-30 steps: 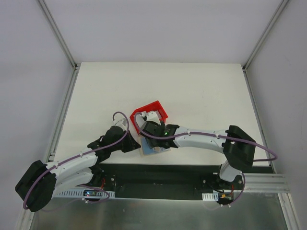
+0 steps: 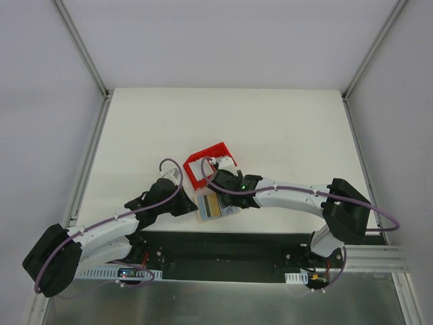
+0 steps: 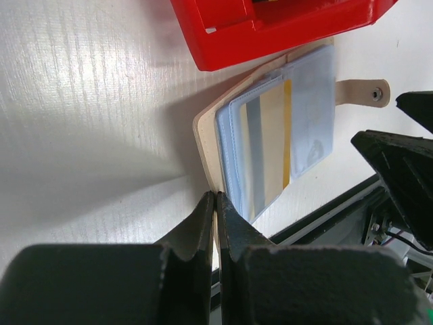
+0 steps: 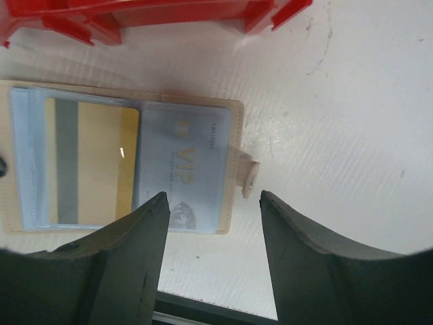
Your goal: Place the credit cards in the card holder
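Observation:
The card holder (image 4: pixel 235 128) lies spread out, beige with bluish clear sleeves. A tan card with a grey stripe (image 4: pixel 96 162) sits at its left sleeve, its gold edge brighter than the rest. On the right side, a pale panel lettered VIP (image 4: pixel 193 162) shows. My left gripper is shut at the holder's near left edge, the thin beige rim showing between its fingertips. Over the VIP side, my right gripper stands open, nothing between its fingers, clear of the tan card.
Just behind the holder is a red tray (image 2: pixel 218 148) with a white item (image 2: pixel 200 166) in it. A snap strap (image 3: pixel 365 92) sticks out from the holder's right side. The table's front edge runs close below; its back and right are otherwise bare.
The right gripper has moved to the right, away from the holder's left side. The tan card there now shows from above. My left arm has hardly moved.

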